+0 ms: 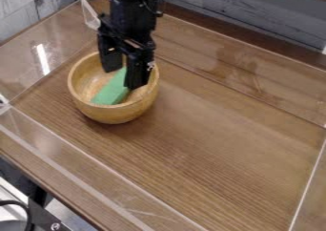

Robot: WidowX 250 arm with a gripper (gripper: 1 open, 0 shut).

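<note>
An orange-tan bowl (117,110) sits on the wooden table toward the upper left, with a green oblong object (110,94) lying inside it. My black gripper (125,65) hangs over the back part of the bowl, its fingers apart. The green object's upper end is partly hidden by the gripper.
The wooden table (216,158) is clear to the right and in front of the bowl. Raised edges run along the back right. A black cable (15,216) lies at the lower left corner.
</note>
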